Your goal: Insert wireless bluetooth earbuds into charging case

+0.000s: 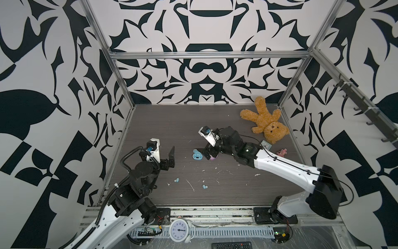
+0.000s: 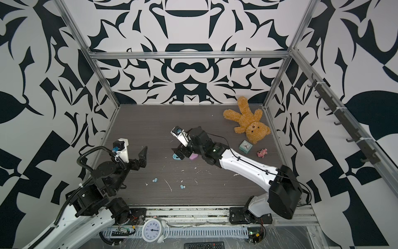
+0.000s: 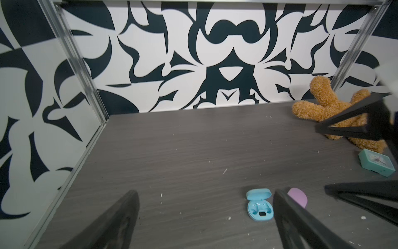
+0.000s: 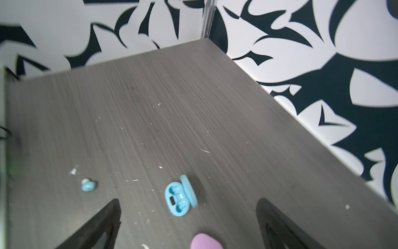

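The light blue charging case [image 3: 260, 209] stands on the table with its lid up and both of its wells empty. It also shows in the right wrist view as an open case [image 4: 178, 199]. Two blue earbuds lie loose on the table: a left one [image 1: 177, 180] and a right one [image 1: 205, 186], both nearer the front than the case. My right gripper is open above the case, nothing between its fingers. Left of the case and away from it, my left gripper stands open and empty.
A pink object [image 4: 206, 241] lies beside the case. The teddy bear [image 1: 267, 122], a teal clock [image 2: 245, 146] and a pink toy [image 2: 262, 153] are at the right. Small white scraps dot the table, whose back left is clear.
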